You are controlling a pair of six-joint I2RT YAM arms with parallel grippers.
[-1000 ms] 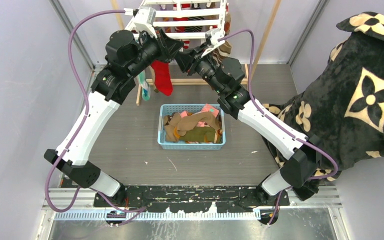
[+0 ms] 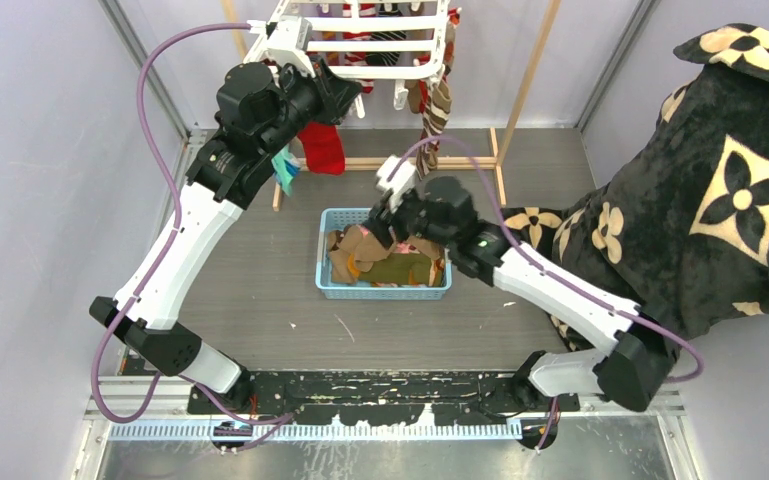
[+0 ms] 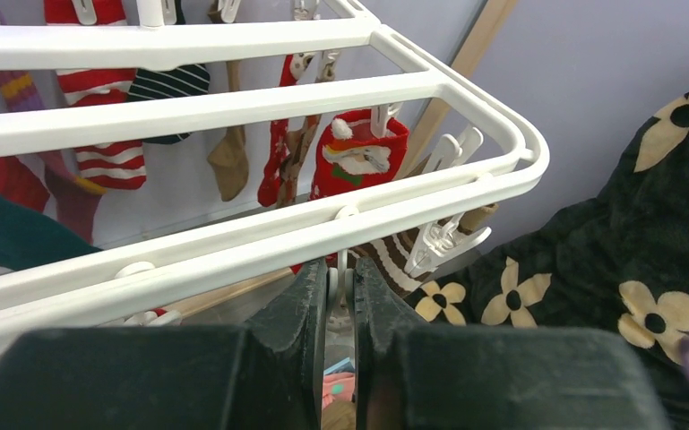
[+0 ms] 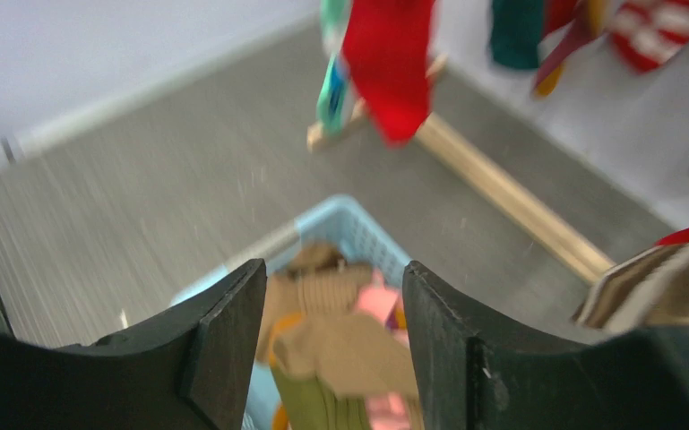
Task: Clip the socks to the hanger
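Note:
The white hanger (image 2: 380, 72) fills the top of the left wrist view, with socks hanging from its clips, including a striped red sock (image 3: 99, 161) and a Christmas sock (image 3: 358, 157). My left gripper is at the hanger's front bar, shut on a white clip part beneath it. A red sock (image 2: 322, 148) hangs below the left gripper in the top view. My right gripper is open with nothing held, above the blue basket (image 2: 322, 250) of loose socks (image 2: 400, 268). The right wrist view is blurred.
A wooden stand (image 2: 528, 70) stands behind. A black flowered blanket (image 2: 710, 200) covers the right side. The grey floor left and in front of the basket is mostly clear.
My right gripper has moved down and away from the left gripper and hanger, over the basket. The left arm has stayed nearly still.

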